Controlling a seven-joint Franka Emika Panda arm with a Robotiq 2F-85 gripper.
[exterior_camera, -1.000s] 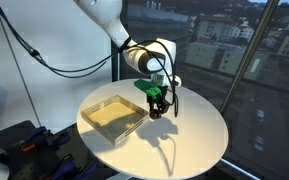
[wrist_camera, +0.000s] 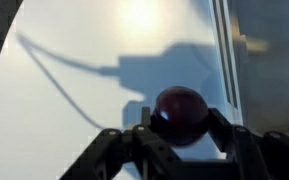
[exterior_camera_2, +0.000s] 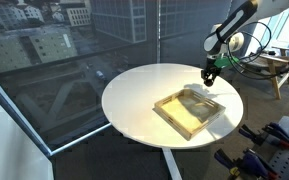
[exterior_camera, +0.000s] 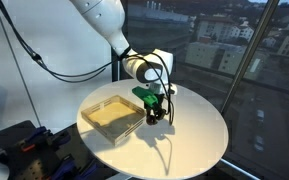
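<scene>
My gripper is shut on a dark red, round, shiny object (wrist_camera: 181,112), seen between the black fingers in the wrist view. In exterior view 1 the gripper (exterior_camera: 156,112) hangs over the white table, just right of a shallow tan box (exterior_camera: 112,115). The held object shows there only as a small dark shape low on the gripper. From exterior view 2, the gripper (exterior_camera_2: 209,79) is beyond the box's far side. The box looks empty inside. How high the object is above the table I cannot tell exactly.
The round white table (exterior_camera: 199,130) is clear to the right of the arm, where a shadow falls. A loose cable (exterior_camera: 170,75) loops beside the wrist. Tall windows (exterior_camera: 269,90) stand close behind the table's edge.
In exterior view 1 the arm and gripper have shifted slightly left and down, towards the box side. The box has not moved.
</scene>
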